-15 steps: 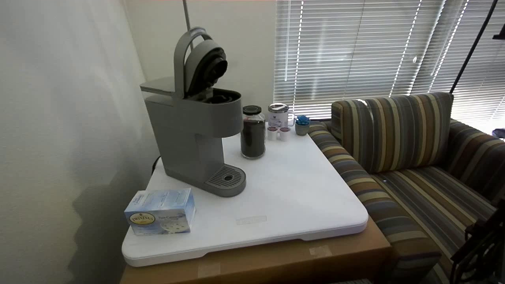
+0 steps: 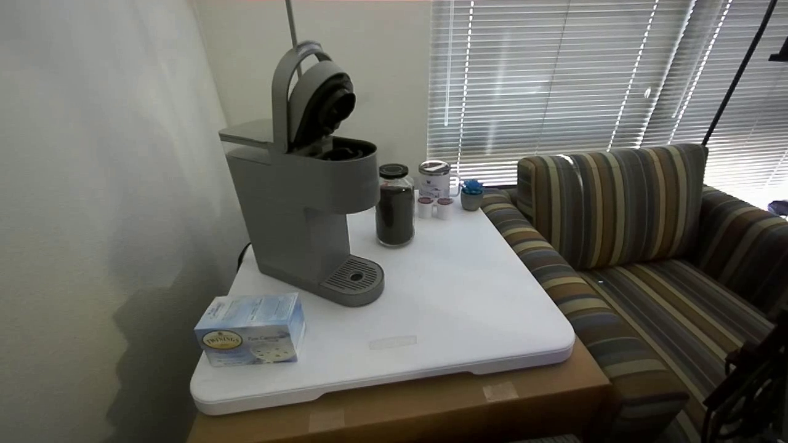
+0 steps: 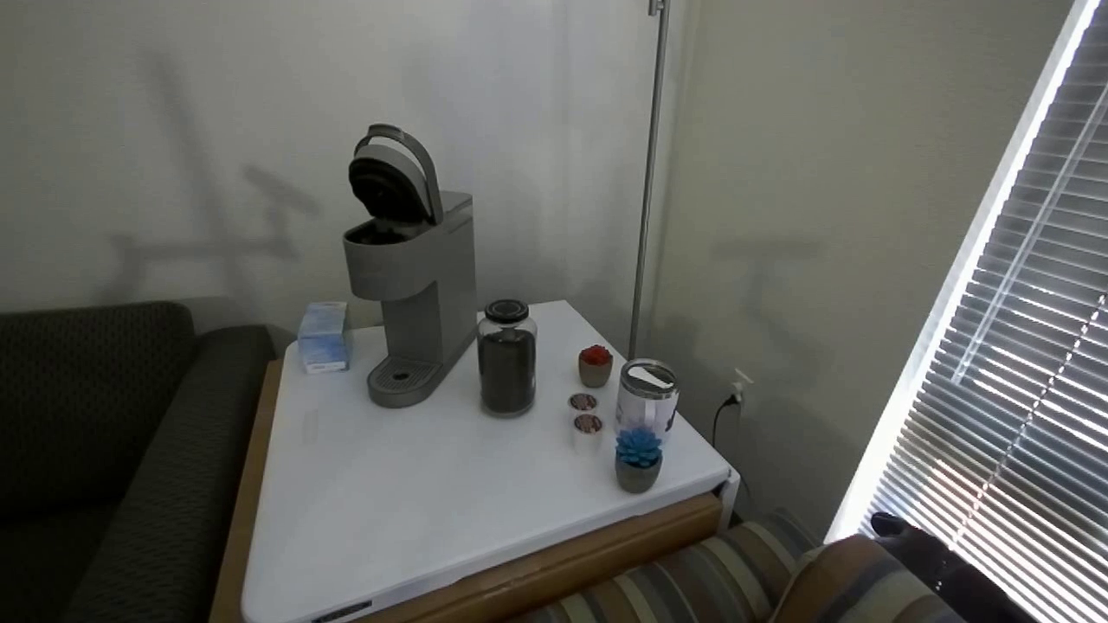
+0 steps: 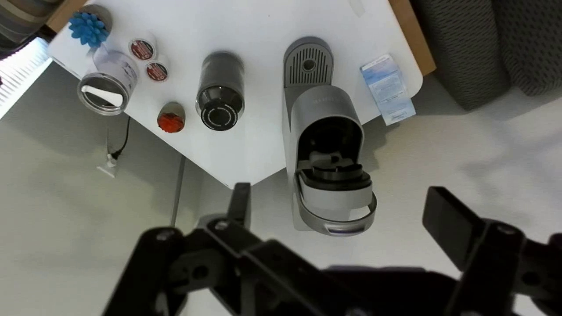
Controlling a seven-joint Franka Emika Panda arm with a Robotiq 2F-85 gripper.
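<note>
A grey coffee maker (image 2: 288, 207) stands on the white table with its lid (image 2: 317, 99) raised; in the wrist view its pod chamber (image 4: 329, 138) looks dark and I cannot make out a pod in it. Two small pods (image 4: 142, 49) with red-brown lids sit side by side near a white mug (image 3: 646, 400) with a clear-looking lid. My gripper is open, its two black fingers wide apart with nothing held between them. It appears well clear of everything on the table. Neither exterior view shows the gripper's fingers.
A dark-filled jar (image 3: 508, 358) stands between the coffee maker and the pods. Red (image 3: 595, 367) and blue (image 3: 638, 459) potted succulents flank the mug. A Twinings tea box (image 2: 251, 330) lies at the opposite table corner. The white tabletop (image 2: 458, 295) is clear toward the striped couch (image 2: 628, 310).
</note>
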